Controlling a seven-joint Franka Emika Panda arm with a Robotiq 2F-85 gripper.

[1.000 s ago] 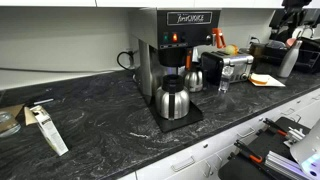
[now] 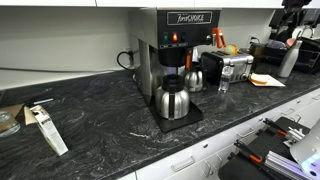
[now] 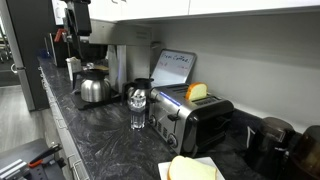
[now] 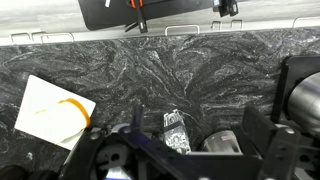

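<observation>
My gripper is open above the counter, with nothing seen between its fingers. It also shows as a dark shape high at the left in exterior view 2 (image 3: 78, 20). Below it lie a clear bottle (image 4: 175, 130) and a metal vessel (image 4: 222, 142). Bread (image 3: 188, 170) rests on a white napkin (image 3: 208, 161) in front of the silver toaster (image 3: 190, 120). A slice of bread (image 3: 197, 91) sticks up from the toaster. The clear bottle (image 3: 137, 108) stands beside the toaster, apart from the gripper.
A coffee maker (image 2: 185, 22) holds a steel carafe (image 2: 172, 99) on a black tray. A carton (image 2: 49, 131) lies at the far left. The counter (image 2: 95, 115) between the carton and the coffee maker is bare. Cabinets hang above the counter.
</observation>
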